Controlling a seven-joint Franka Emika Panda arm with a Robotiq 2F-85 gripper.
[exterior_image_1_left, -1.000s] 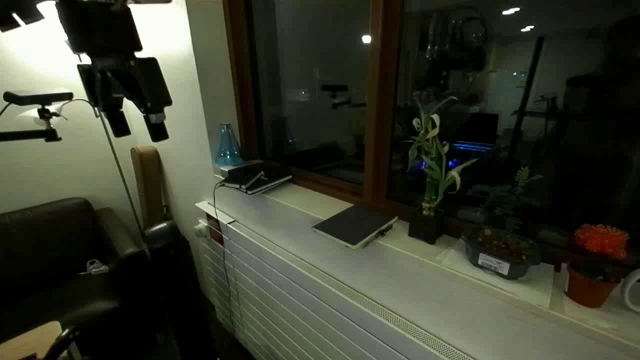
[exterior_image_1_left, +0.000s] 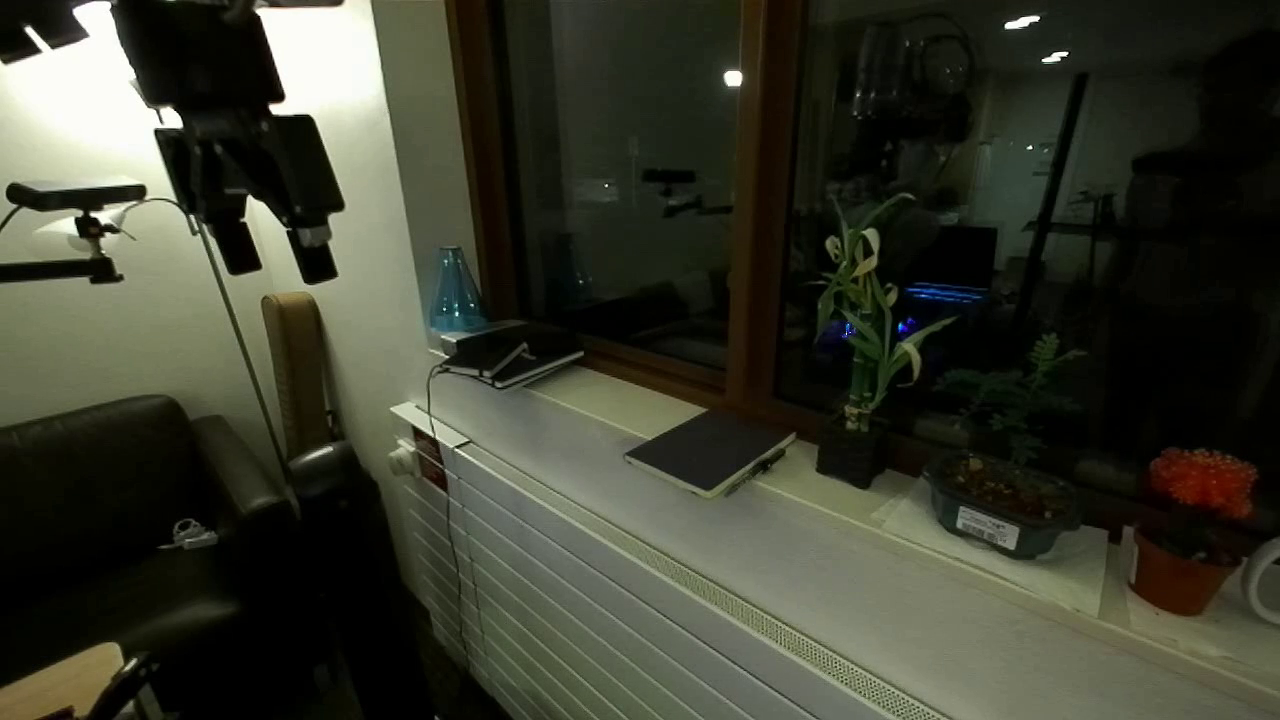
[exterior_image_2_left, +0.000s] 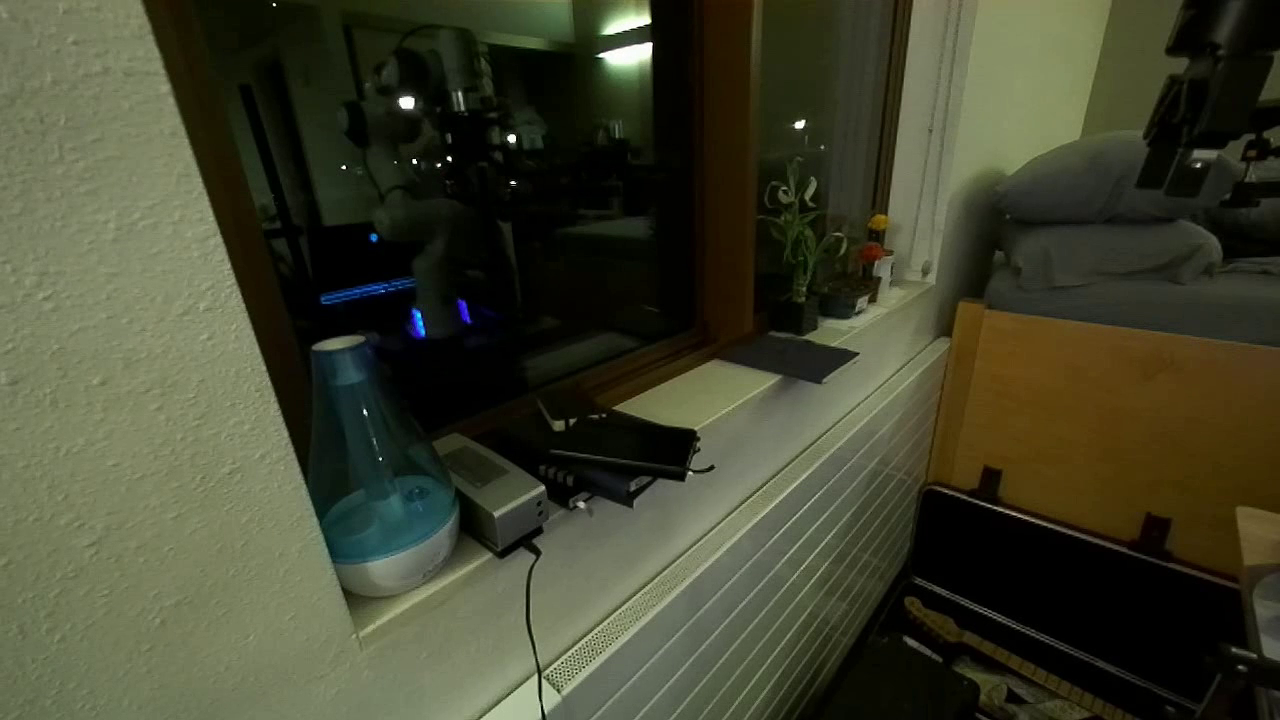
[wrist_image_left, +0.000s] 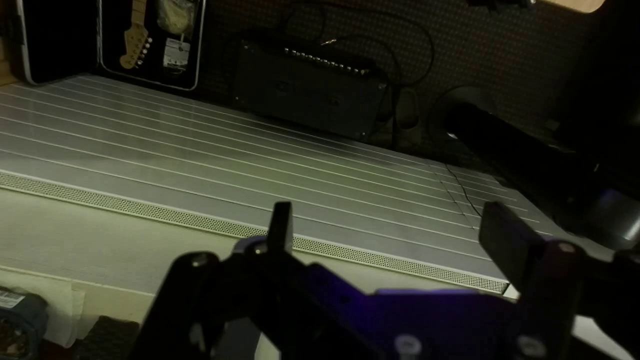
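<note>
High at the upper left of exterior view 1 hangs my gripper (exterior_image_1_left: 276, 258), its fingers pointing down and apart, with nothing between them. In the wrist view the two dark fingers (wrist_image_left: 280, 228) are spread wide, and the radiator and sill show through the gap. Exterior view 2 catches the gripper (exterior_image_2_left: 1170, 178) at the top right, well away from the sill. On the windowsill (exterior_image_1_left: 768, 552) lies a dark notebook (exterior_image_1_left: 710, 450) with a pen (exterior_image_1_left: 762, 466) along its edge. To its right stands a bamboo plant (exterior_image_1_left: 861, 360) in a black pot.
A shallow planter (exterior_image_1_left: 1005, 504) and a red cactus (exterior_image_1_left: 1200, 504) occupy the sill's right end. At the other end are a blue humidifier (exterior_image_2_left: 381, 492), a grey box (exterior_image_2_left: 489, 490) and black devices (exterior_image_2_left: 624, 446). The sill's front strip is clear. A cable (exterior_image_2_left: 531, 612) hangs over its edge.
</note>
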